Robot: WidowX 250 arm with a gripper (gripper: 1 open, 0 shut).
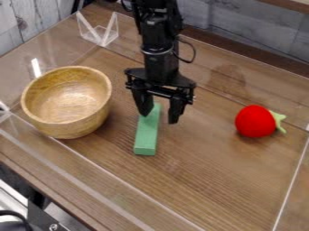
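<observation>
A black robot arm hangs from the top centre, its gripper [157, 106] low over the upper end of a green block [146, 140]. The two dark fingers stand apart, the left one over the block's upper end, the right one beside the block with a gap to it. The block lies lengthwise on the wooden table.
A tan bowl [67, 115] sits at the left. A red tomato-like object [254, 120] with a green top lies at the right. The front and back right of the table [229, 189] are clear.
</observation>
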